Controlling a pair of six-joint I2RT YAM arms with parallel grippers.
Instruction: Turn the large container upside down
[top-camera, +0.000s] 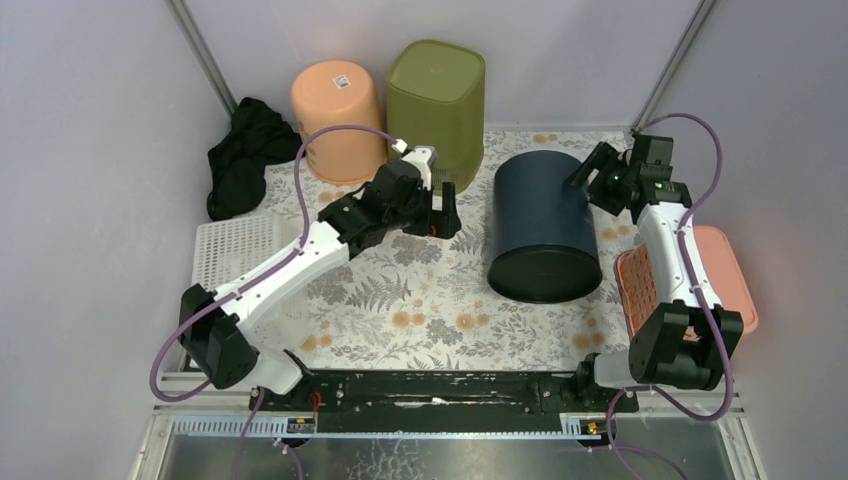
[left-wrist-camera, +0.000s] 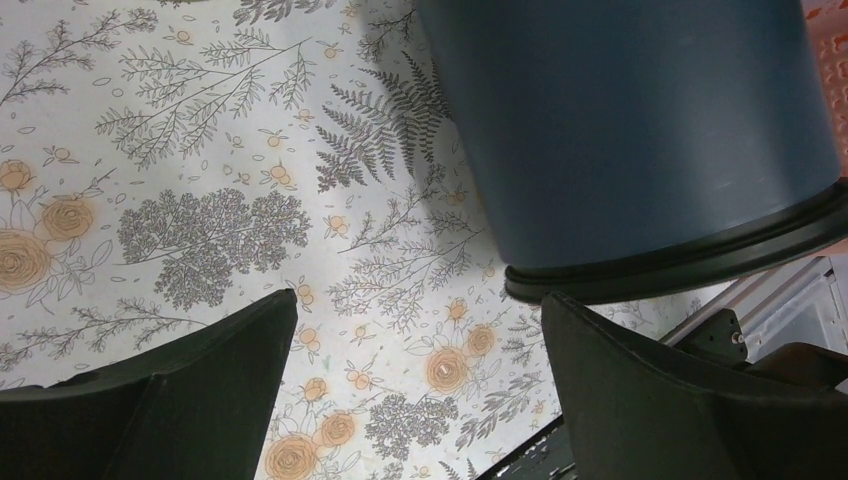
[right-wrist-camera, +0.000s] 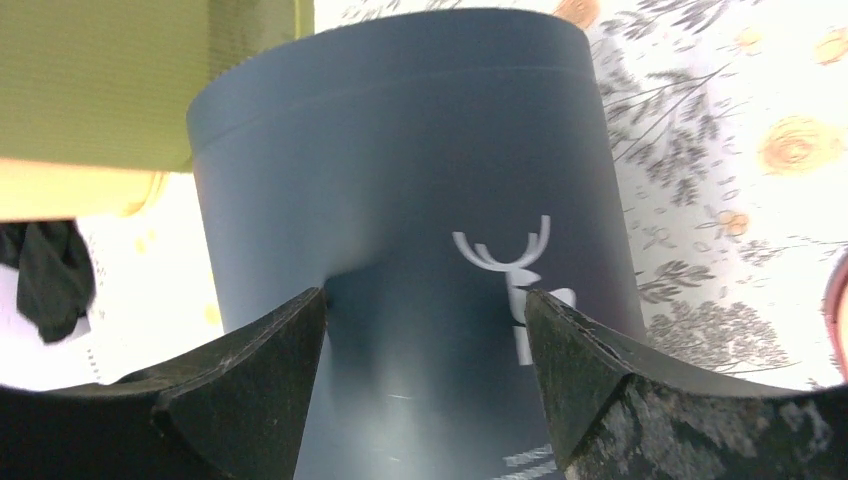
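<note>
The large dark blue container (top-camera: 543, 205) lies on its side, its dark closed base facing the front of the table. At its right flank is my right gripper (top-camera: 590, 180), fingers part open and close against the curved wall. The right wrist view shows the container's wall (right-wrist-camera: 420, 200) filling the space beyond the fingers, with a white printed figure on it; nothing is pinched. My left gripper (top-camera: 445, 215) stands open left of the container, apart from it. In the left wrist view the container's rim (left-wrist-camera: 680, 265) lies beyond the right finger.
An upturned peach bin (top-camera: 340, 110) and an upturned green bin (top-camera: 436, 100) stand at the back. Black cloth (top-camera: 245, 160) and a white basket (top-camera: 235, 252) are on the left. A peach basket (top-camera: 725, 275) stands at the right edge. Front-middle tabletop is clear.
</note>
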